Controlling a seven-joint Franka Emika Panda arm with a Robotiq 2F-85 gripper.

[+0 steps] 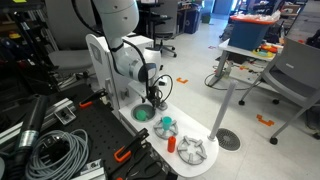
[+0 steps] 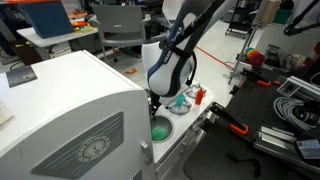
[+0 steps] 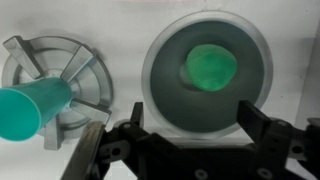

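Observation:
A round green thing (image 3: 211, 68) lies inside the grey round basin (image 3: 160, 85), a little above its middle in the wrist view. In exterior view 1 the green thing (image 1: 141, 114) shows inside the basin near the cabinet. My gripper stands open at the basin's near edge in the wrist view, its black fingers (image 3: 128, 132) apart and nothing seen between them. From outside, the gripper (image 1: 153, 100) hangs low beside the basin. A teal cup (image 3: 28, 110) is on the burner ring (image 3: 85, 72) to the left in the wrist view.
A red bottle (image 1: 171, 145) stands near a second burner ring (image 1: 191, 150). At the basin's back rises a faucet (image 1: 164, 105), close to the arm. A white cabinet (image 2: 85, 125) borders the basin. The counter's far right end holds a burner ring.

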